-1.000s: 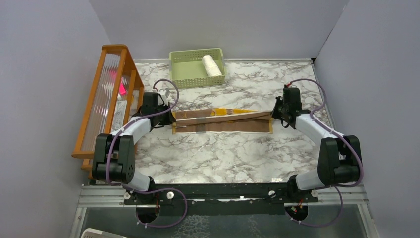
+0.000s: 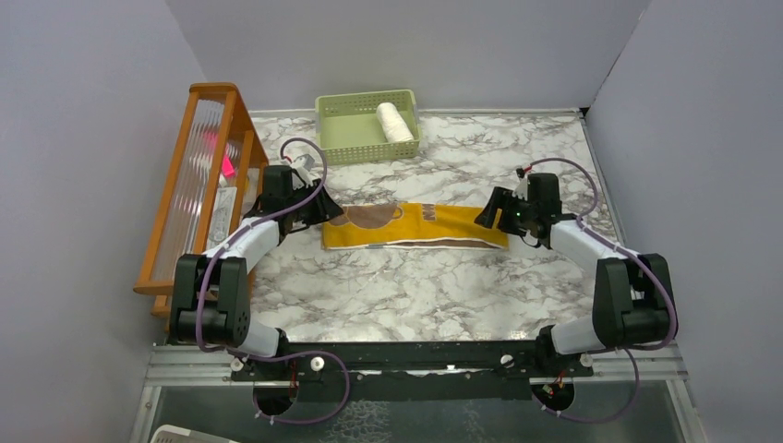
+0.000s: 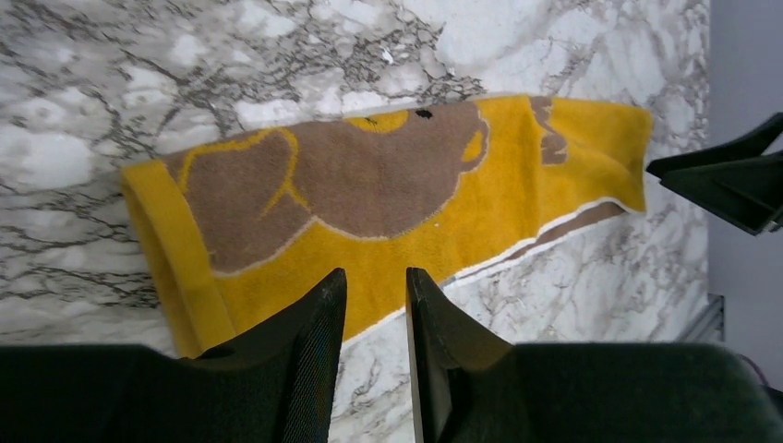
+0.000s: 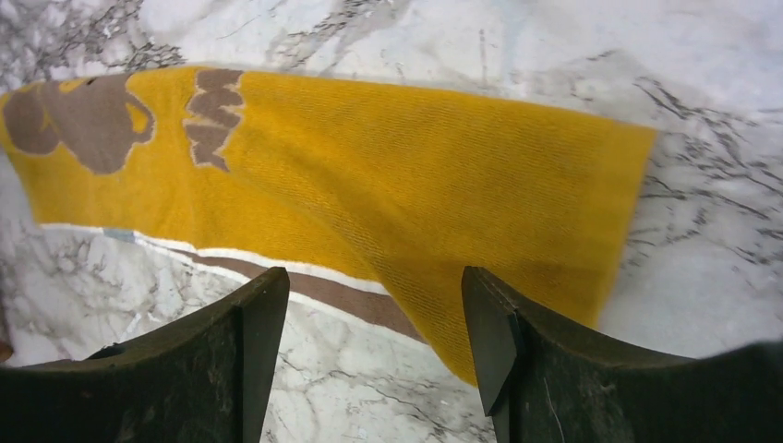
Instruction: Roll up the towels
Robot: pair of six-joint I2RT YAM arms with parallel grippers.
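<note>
A yellow towel with brown patches lies folded lengthwise in a long strip across the middle of the table. Along its front edge a white and brown border of the lower layer shows. My left gripper hovers over the strip's left end; in its wrist view the fingertips stand a small gap apart with towel, marble and my right gripper's black fingers visible beyond them. At the right end my right gripper is open above the towel, its fingers wide apart. A diagonal crease runs across the cloth there.
A green basket stands at the back, holding a rolled white towel. On the left is a wooden rack close beside the left arm. The marble table is clear in front of the towel.
The towel's raised edge has come down flat, so the yellow side now faces up. Both grippers let go and moved inward over the towel's ends.
</note>
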